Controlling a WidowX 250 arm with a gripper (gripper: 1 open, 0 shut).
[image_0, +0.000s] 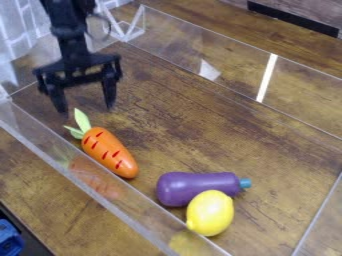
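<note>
The black gripper (79, 98) hangs at the upper left, blurred, its fingers apart and nothing visible between them, just behind an orange toy carrot (107, 150) with green leaves. A purple toy eggplant (194, 188) lies at the lower right of the carrot, with a yellow lemon (210, 213) beside it in front.
Clear low walls (267, 78) surround the wooden surface (201, 120). The middle and back right of that area are clear. A blue object (7, 238) sits outside at the lower left corner.
</note>
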